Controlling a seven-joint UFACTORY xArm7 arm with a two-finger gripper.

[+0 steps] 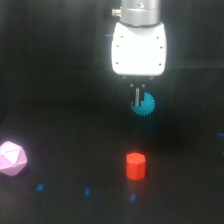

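Observation:
My gripper (137,101), below its white housing (138,50), hangs in the upper middle of the camera view. Its narrow fingers are small and dark, and I cannot tell whether they are open or shut. A blue toothed disc (147,105) shows right at the fingertips, partly covered by them on its left side. Whether they touch it cannot be made out. Nearer the camera, a red hexagonal block (135,166) sits on the dark surface, apart from the gripper. A pink faceted ball (12,158) lies at the left edge.
Small blue marks dot the dark surface (75,120), including one blue mark (40,187) at the lower left and another blue mark (132,197) below the red block. Between the pink ball and the red block the surface is clear.

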